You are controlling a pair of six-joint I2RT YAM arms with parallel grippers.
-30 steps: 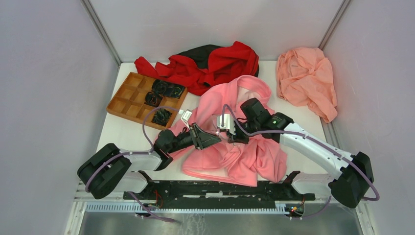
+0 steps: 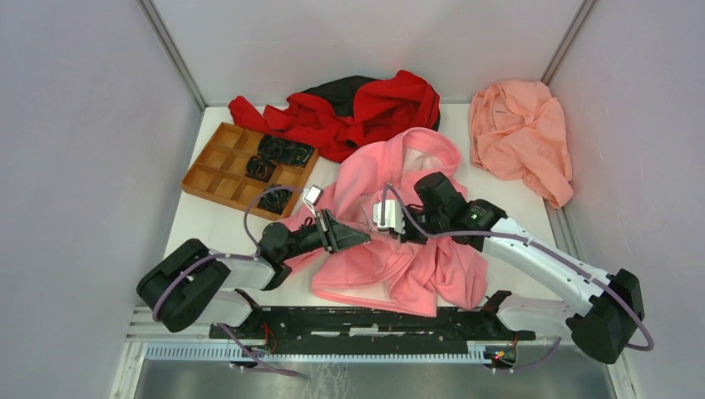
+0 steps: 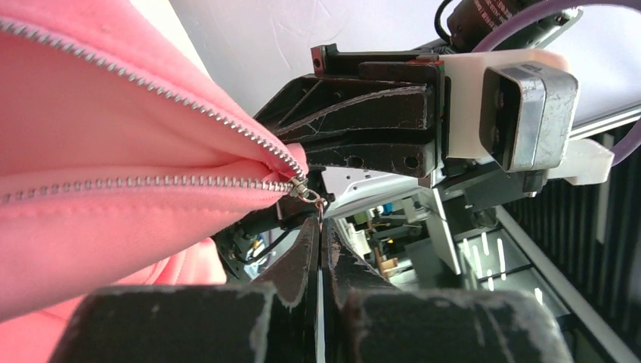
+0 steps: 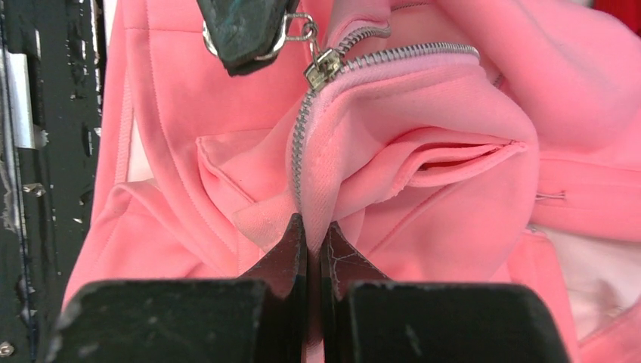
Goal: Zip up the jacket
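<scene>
The pink jacket [image 2: 366, 270] lies rumpled on the table under both grippers. My left gripper is shut on the zipper's small ring pull [image 3: 311, 197], just off the slider [image 3: 298, 186]. From the slider two rows of teeth spread apart in the left wrist view. In the right wrist view the slider [image 4: 323, 69] sits at a bend, with a closed line of teeth [image 4: 297, 144] running down from it. There my right gripper is shut on a pinched fold of jacket cloth below the slider. The two grippers are close together in the top view.
A wooden compartment tray [image 2: 208, 166] with black coiled items stands at the back left. Red and black clothing [image 2: 374, 112] lies along the back, a peach garment [image 2: 520, 141] at the back right. Bare table shows left and right of the jacket.
My right gripper has shifted slightly right and toward the front of the table. The left one has drawn a little to the left. Both remain near the zipper.
</scene>
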